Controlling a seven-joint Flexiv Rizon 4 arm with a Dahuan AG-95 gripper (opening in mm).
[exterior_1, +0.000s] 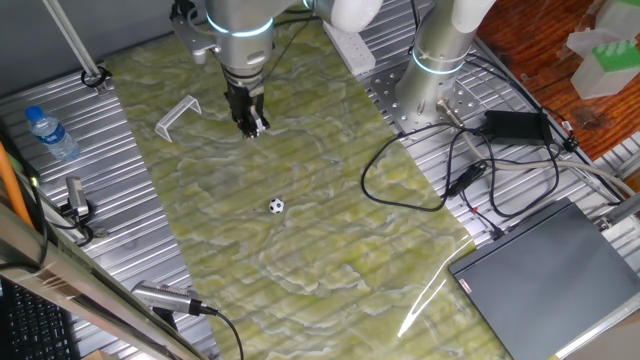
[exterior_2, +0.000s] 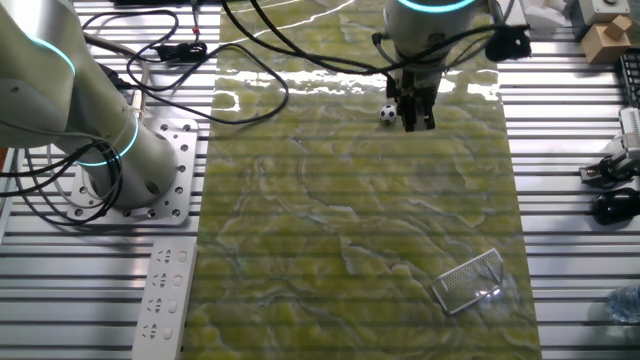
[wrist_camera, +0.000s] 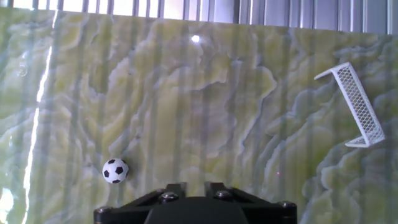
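Note:
A small black-and-white ball (exterior_1: 277, 206) rests on the green marbled mat, and in the wrist view the ball (wrist_camera: 115, 170) lies left of my fingers. The white mesh goal frame (exterior_1: 178, 118) sits near the mat's edge; the wrist view has the goal (wrist_camera: 359, 106) at the far right. My gripper (exterior_1: 253, 132) points down above the mat, between goal and ball and apart from both. From the wrist, my gripper shows a narrow gap between its fingertips with nothing in it. The second exterior view puts my gripper (exterior_2: 418, 126) in line beside the ball (exterior_2: 388, 114).
A black cable loop (exterior_1: 405, 205) reaches onto the mat's edge near the robot base. A closed laptop (exterior_1: 550, 285) overlaps the mat's corner. A water bottle (exterior_1: 52, 134) and a metal-bodied device (exterior_1: 165, 297) stand along the other side. Mid-mat is mostly clear.

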